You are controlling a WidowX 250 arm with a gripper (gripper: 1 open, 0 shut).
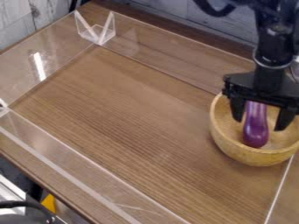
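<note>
My gripper (254,103) is lowered over a tan bowl (225,140) at the right of the table, its black fingers open and spread to either side of the upper part of a purple eggplant-like object (254,133). That object lies lengthwise in the bowl, its upper end partly hidden by the gripper. I cannot tell whether the fingers touch it.
A clear plastic holder (96,24) stands at the back left. The wooden table (105,114) is bare across its middle and front. A wall runs along the back, and dark cables and a yellow item lie beyond the lower left edge.
</note>
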